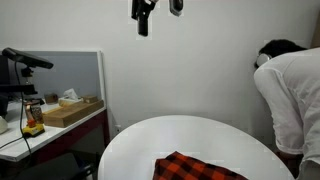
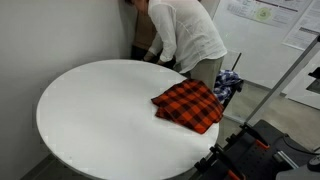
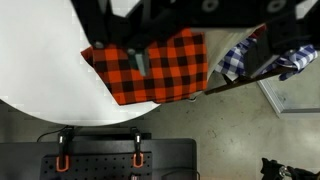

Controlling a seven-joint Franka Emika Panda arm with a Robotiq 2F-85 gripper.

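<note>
A red and black checked cloth lies fairly flat on the round white table, close to the edge. The second exterior view has the whole cloth on the table's right side. High above the tabletop, cut off by the upper border, hangs my gripper; two dark fingers stand apart with bare wall showing between them, so it looks open. In the wrist view the cloth lies below, partly covered by the dark, blurred gripper parts. Nothing held is visible.
A person in a white shirt bends down beside the table, close to the cloth. A side bench with boxes and bottles stands left. Blue-white checked fabric lies off the table. Most of the tabletop is bare.
</note>
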